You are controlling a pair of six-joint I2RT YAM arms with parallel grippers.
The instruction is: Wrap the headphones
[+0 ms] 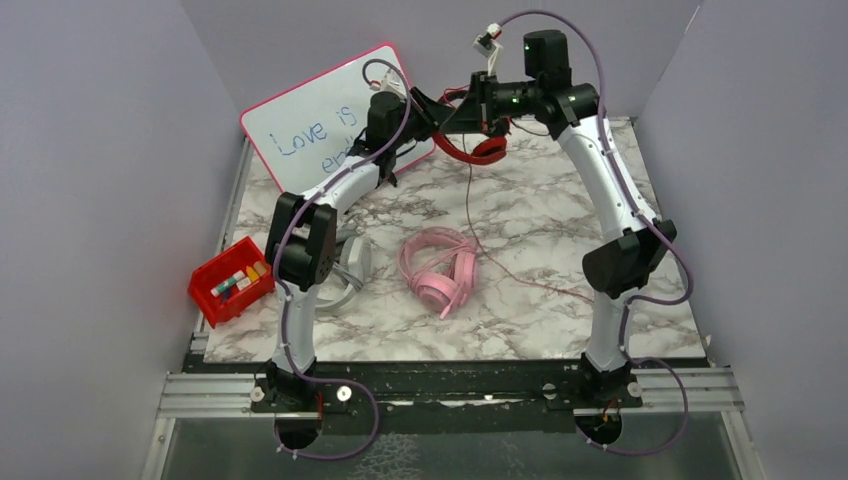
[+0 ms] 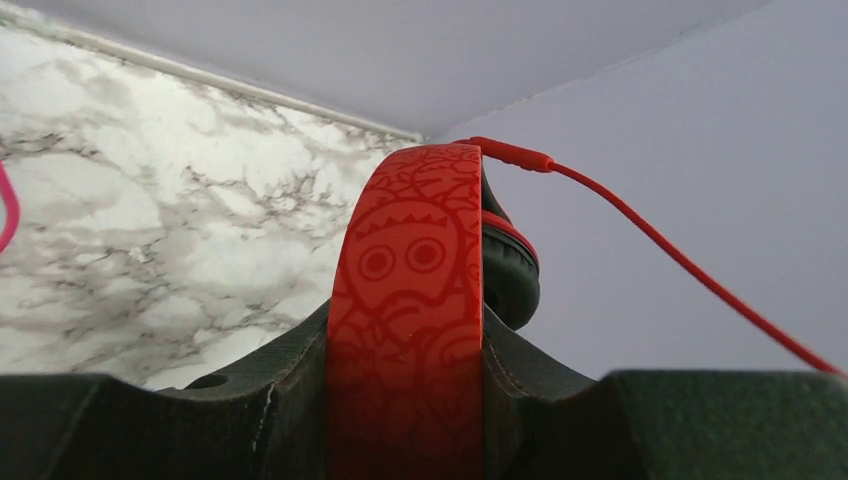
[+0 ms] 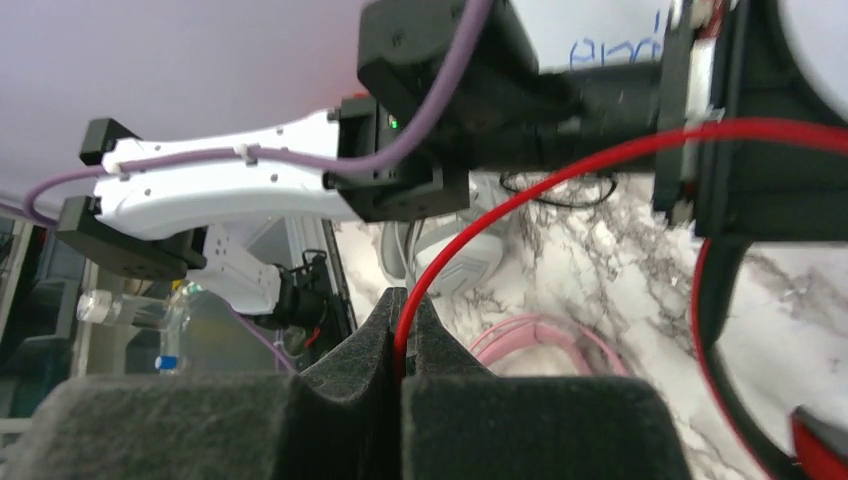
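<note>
Red headphones (image 1: pixel 480 152) with black cushions hang above the back middle of the table. My left gripper is shut on their patterned red headband (image 2: pixel 405 260), the ear cup (image 2: pixel 508 275) beyond it. Up close to the left one, at the headphones, my right gripper is shut on the thin red cable (image 3: pixel 560 170), which runs out over its fingertips and, in the top view, also trails down across the table.
Pink headphones (image 1: pixel 438 275) lie in the middle of the table, white headphones (image 1: pixel 355 265) to their left. A red bin (image 1: pixel 205 290) of markers sits front left; a whiteboard (image 1: pixel 300 110) stands at the back left. The right front is clear.
</note>
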